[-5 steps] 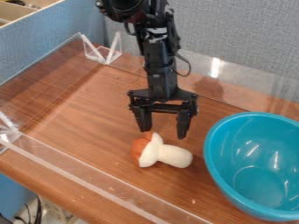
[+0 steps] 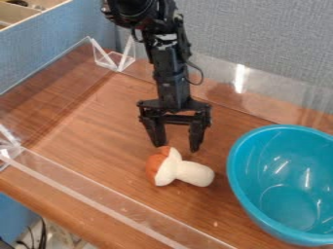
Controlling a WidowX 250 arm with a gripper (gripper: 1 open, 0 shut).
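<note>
A toy mushroom (image 2: 184, 171) with an orange cap and pale stem lies on its side on the wooden table, left of a teal bowl (image 2: 281, 195). My black gripper (image 2: 174, 144) hangs just above and behind the mushroom, pointing down, its two fingers apart and nothing held between them.
The wooden table (image 2: 85, 117) has free room at left and behind the mushroom. Clear plastic edging (image 2: 130, 212) runs along the front and sides. A grey wall stands behind, and cables hang below the front left edge.
The arm and gripper have shifted slightly to the left and a little in height. The mushroom and bowl look unmoved.
</note>
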